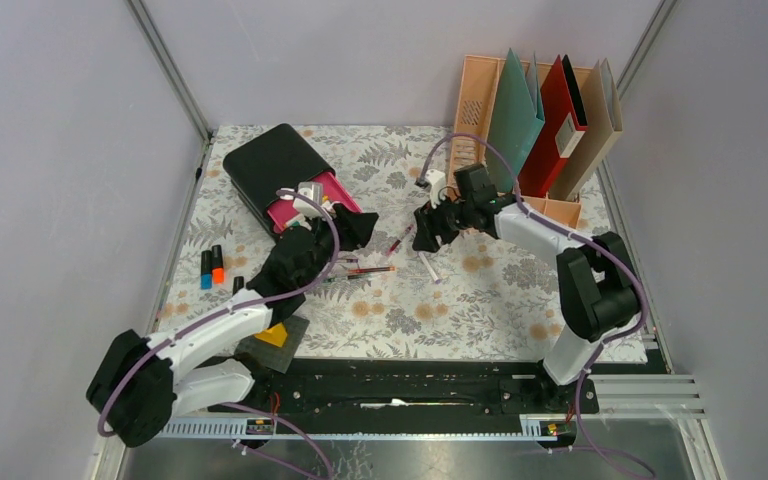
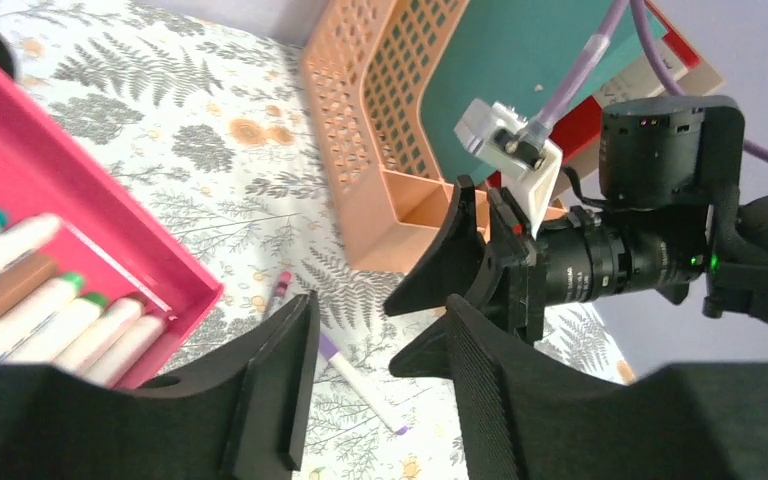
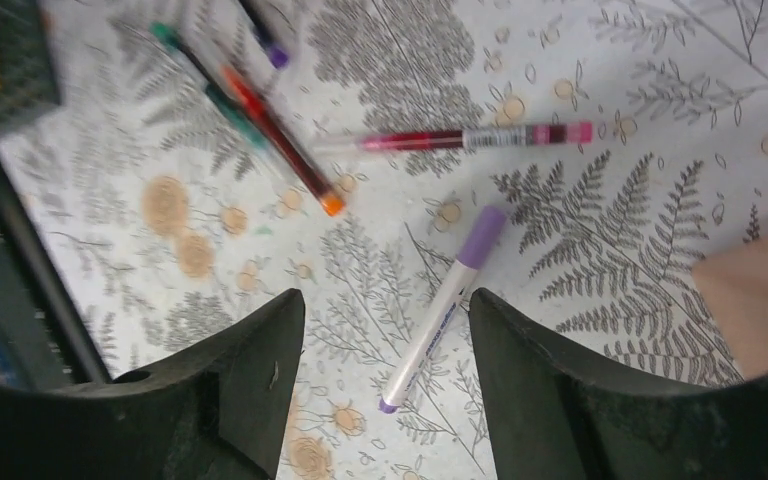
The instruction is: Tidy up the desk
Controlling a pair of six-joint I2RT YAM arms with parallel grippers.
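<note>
A white marker with purple ends point(image 3: 438, 322) lies on the floral desk, below and between the parted fingers of my right gripper. That gripper is open and holds nothing. Close to it lies a pink pen point(image 3: 475, 138); an orange-tipped pen point(image 3: 290, 150) and a green pen point(image 3: 225, 105) rest farther left. My left gripper is open and empty, beside the pink drawer point(image 2: 175, 265) of the black box point(image 1: 275, 160). Several markers point(image 2: 35, 325) lie side by side in that drawer. The left arm partly covers the drawer in the top view.
At the back right stands a peach rack point(image 1: 475, 90) with a teal folder point(image 1: 513, 125), a red folder point(image 1: 552, 140) and a beige one. Two dark markers point(image 1: 217, 262) lie at the left. Near the front-left edge, a yellow block point(image 1: 273, 335) sits on a grey pad.
</note>
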